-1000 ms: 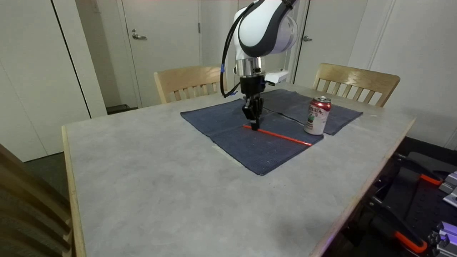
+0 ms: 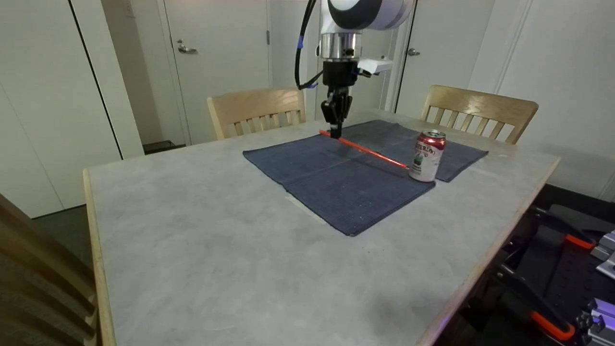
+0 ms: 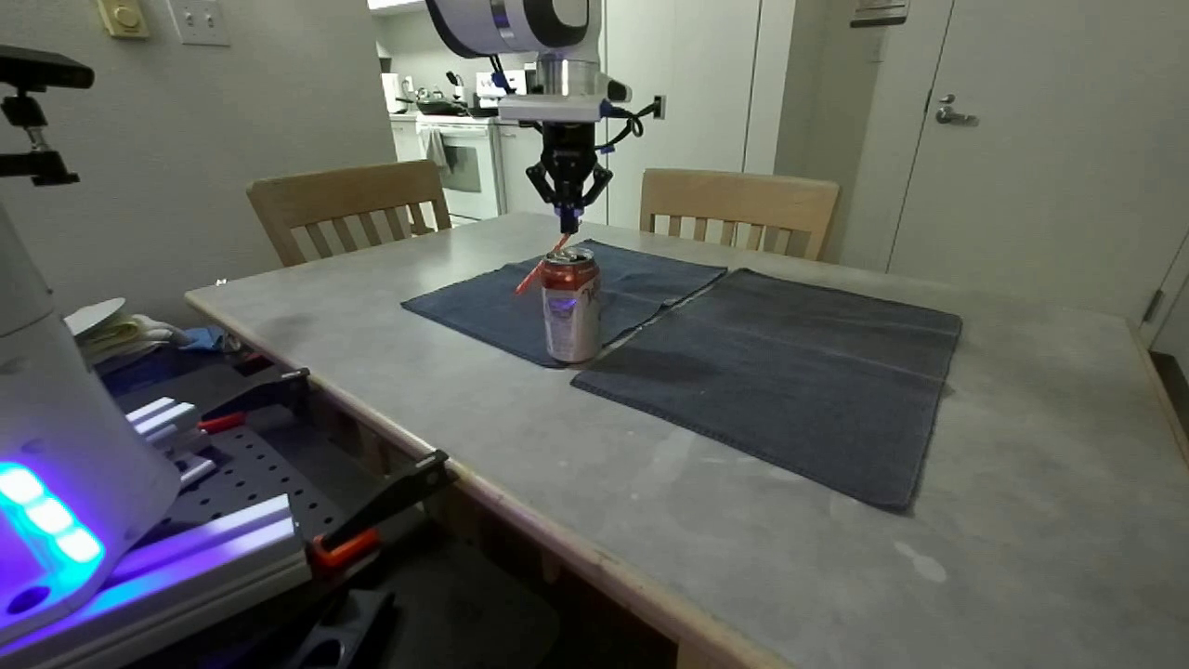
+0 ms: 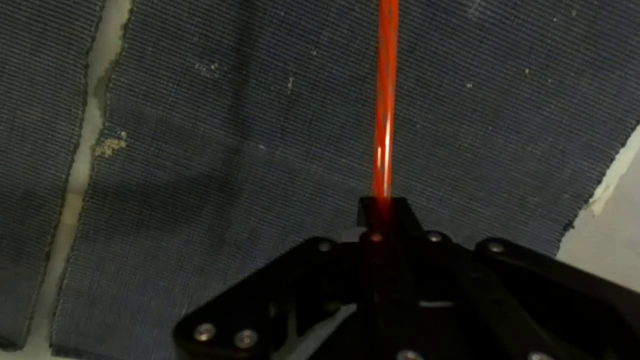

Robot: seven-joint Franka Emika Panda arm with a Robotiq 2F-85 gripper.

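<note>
A thin red straw (image 4: 385, 96) runs out from between the tips of my gripper, which is shut on it near one end. In exterior view 1 the gripper (image 2: 335, 131) hangs above the dark blue cloth mats, and the straw (image 2: 375, 153) slants down to the right, its far end by the can. The red and white can (image 2: 427, 156) stands upright at the mats' near edge. Exterior view 2 has the can (image 3: 571, 310) in front, hiding part of the straw (image 3: 529, 279), with the gripper (image 3: 569, 223) behind and above it.
Two dark blue mats (image 3: 780, 368) lie side by side with a narrow gap of bare table between them. Much of the grey table (image 2: 230, 242) is clear. Wooden chairs (image 2: 259, 109) stand along its far side. Clamps (image 3: 379, 507) grip the edge near the robot base.
The gripper has risen from the mat with the straw in its grip. The straw has gone up with it, and its far end now appears beside the can. The can has stayed in place.
</note>
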